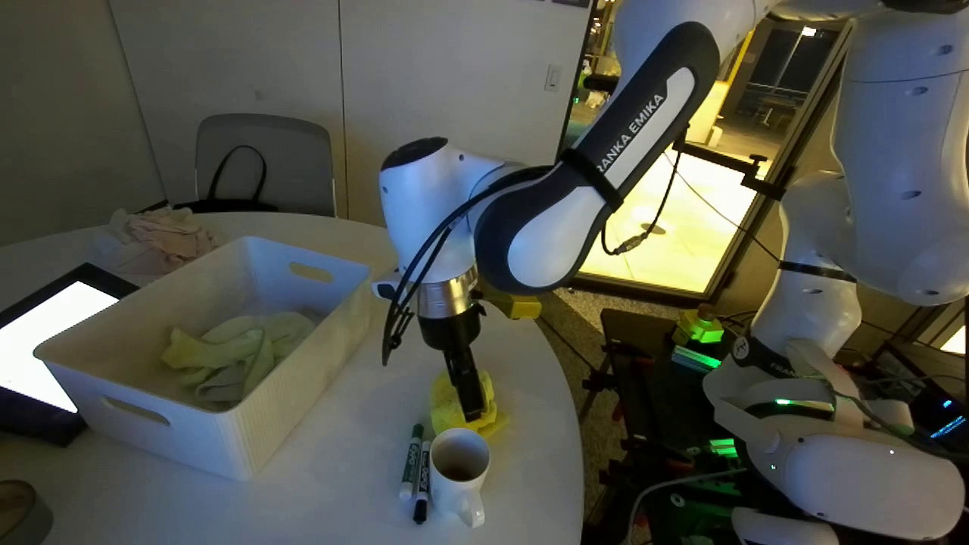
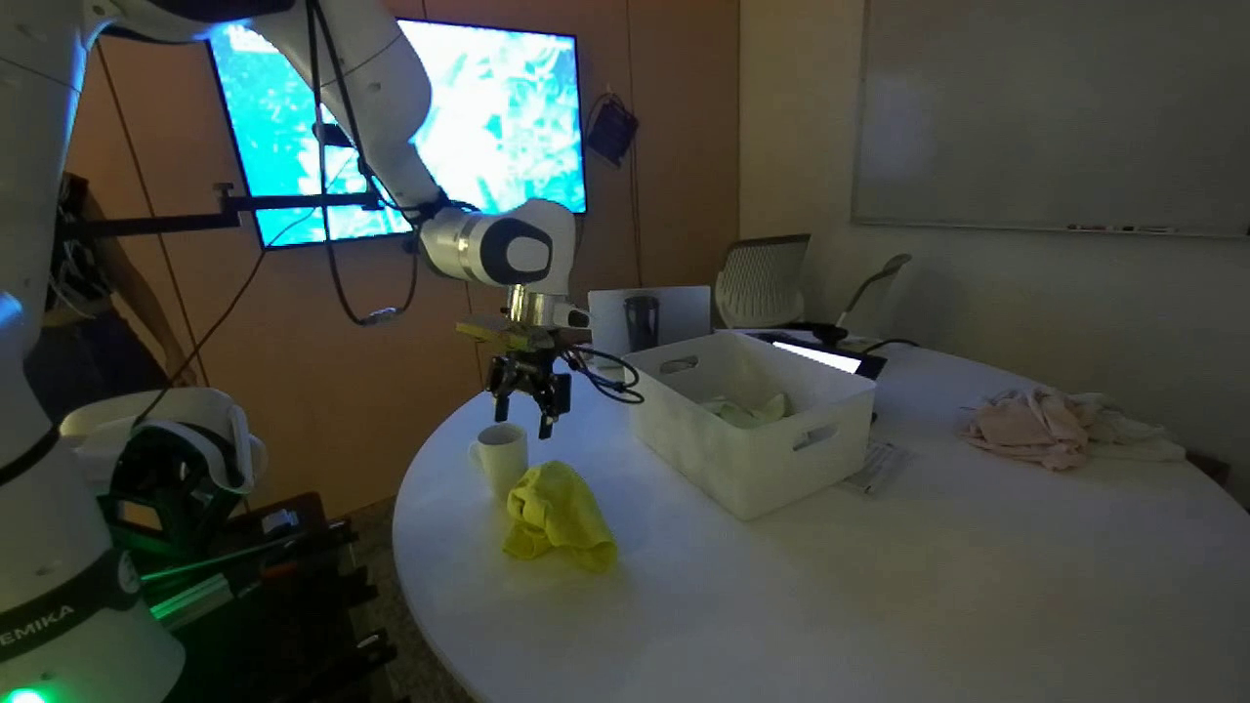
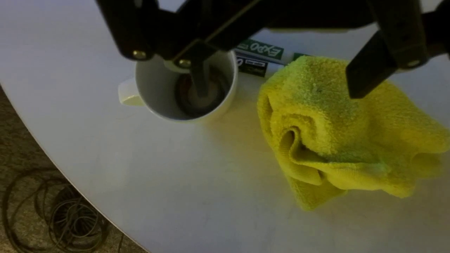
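My gripper (image 2: 523, 424) stands open above the table with nothing between its fingers. In the wrist view one finger (image 3: 371, 67) overlaps the yellow cloth (image 3: 333, 126), and the other appears over the mouth of the white mug (image 3: 147, 95). Crumpled in a loose heap, the cloth (image 2: 562, 516) rests on the table beside the upright mug (image 2: 501, 461). From exterior view 1, the gripper (image 1: 472, 415) partly covers the cloth (image 1: 445, 404). Whether the fingertips touch anything is not clear.
Two markers (image 1: 413, 463) lie close beside the mug. A white bin (image 1: 309, 381) with pale cloths (image 1: 241, 350) inside stands across the table. Pinkish cloths (image 2: 1037, 428) lie farther off. The table edge (image 3: 80, 192) is near the mug.
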